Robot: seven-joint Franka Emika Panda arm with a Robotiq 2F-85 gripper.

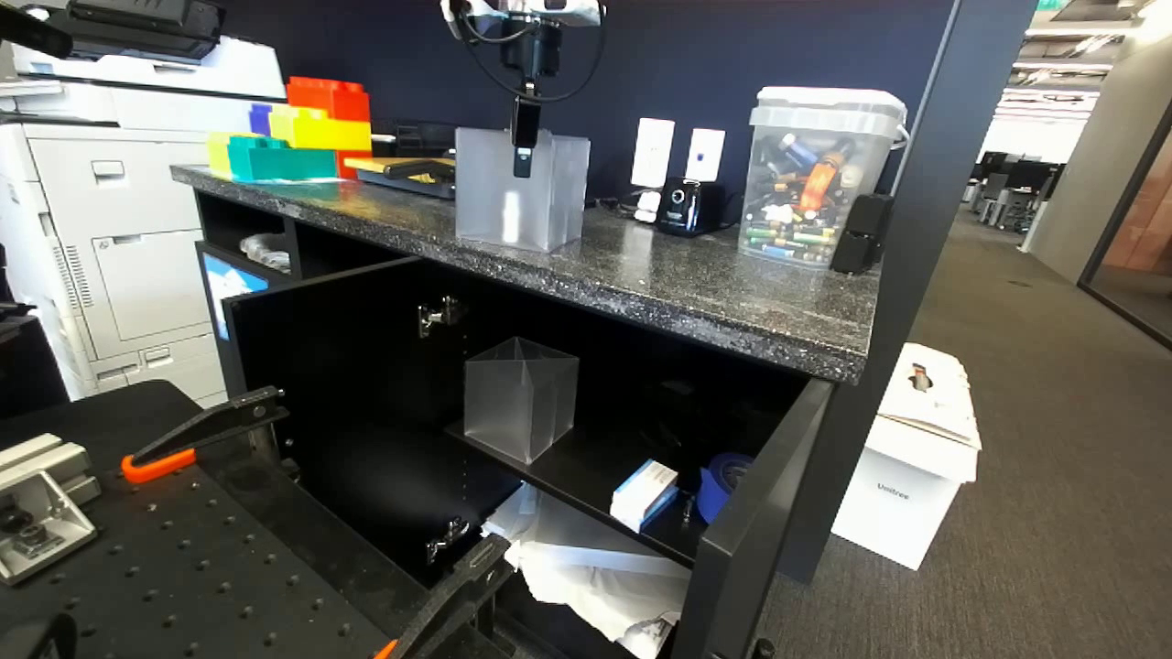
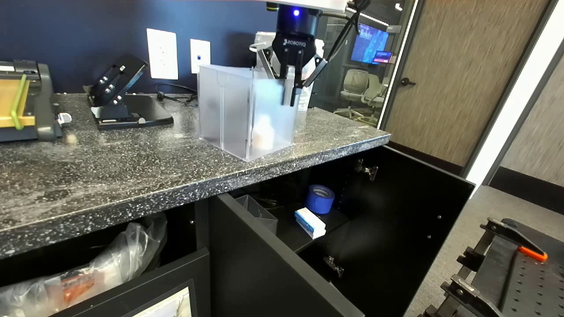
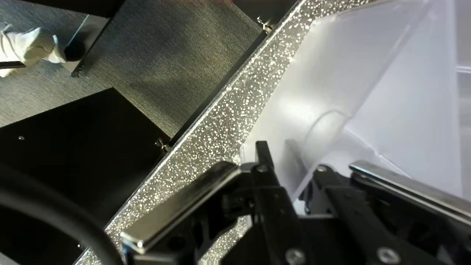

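A frosted clear bin (image 1: 503,196) stands upright on the speckled counter (image 2: 158,153), near its front edge. From above, my gripper reaches down at the bin's rim, partly open. The wrist view shows one finger (image 3: 264,154) outside the bin's wall and the other on the inner side, with the wall's edge running between them. Whether either finger touches the wall, I cannot tell. In the second exterior view the fingers (image 2: 288,95) overlap the bin's right side. A similar clear bin (image 1: 519,401) sits on the shelf inside the open cabinet below.
Both cabinet doors (image 1: 758,527) swing out below the counter. On the shelf lie a small white-and-blue box (image 1: 645,495) and blue tape (image 1: 720,485). A tub of batteries (image 1: 819,181) and a black sharpener (image 1: 689,207) occupy the counter's right part; colourful blocks (image 1: 297,137) stand left.
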